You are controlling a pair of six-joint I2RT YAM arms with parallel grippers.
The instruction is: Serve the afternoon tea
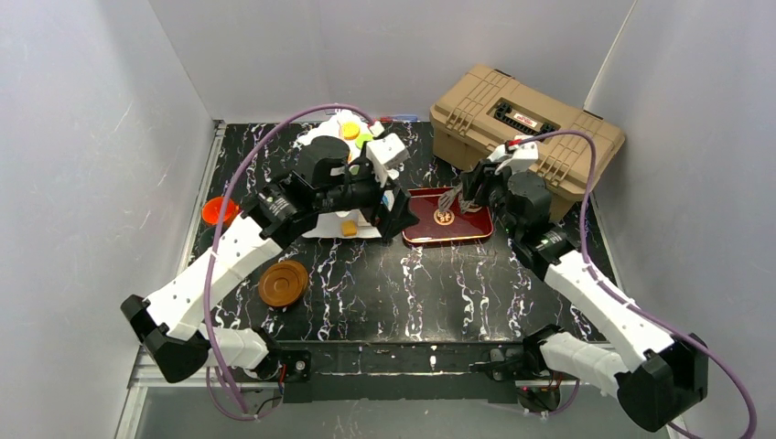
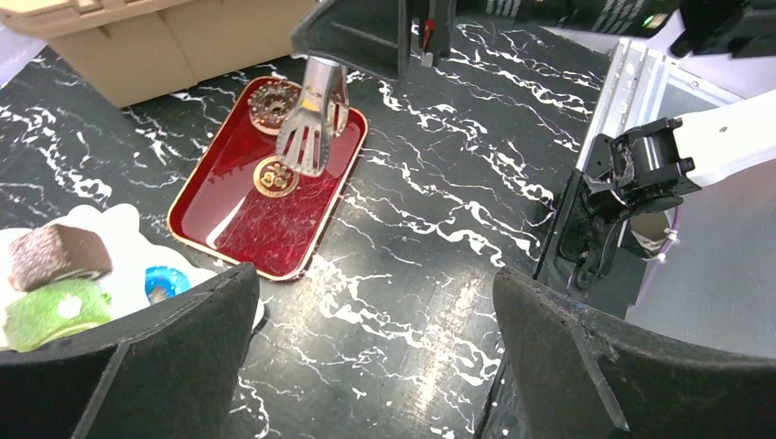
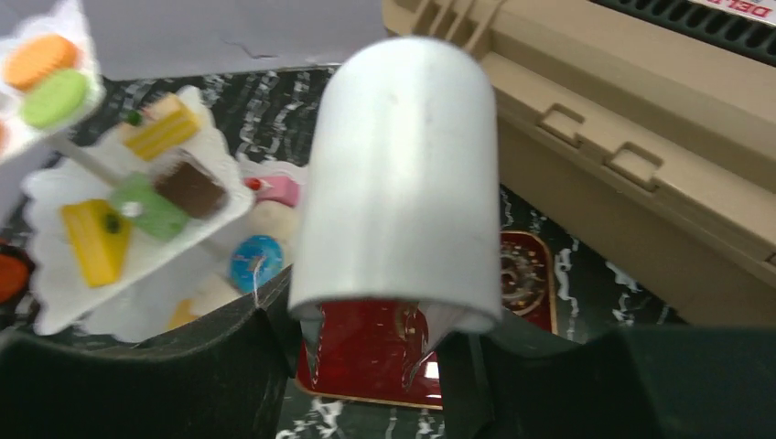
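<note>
The red tray (image 1: 430, 229) holds a chocolate donut (image 2: 271, 101). Over it hang silver serving tongs with a white cylindrical handle end (image 3: 395, 174); my right gripper (image 1: 476, 183) is at them, its fingers around their lower part in the right wrist view. Left of the tray, my left gripper (image 1: 390, 219) stands open and empty near the cake stand (image 1: 311, 229). The stand carries cakes, macarons and donuts, seen in the right wrist view.
A tan case (image 1: 526, 119) stands behind the tray. An orange cup (image 1: 216, 208) and a brown lid (image 1: 283, 283) lie on the left. The front middle of the marble table is clear.
</note>
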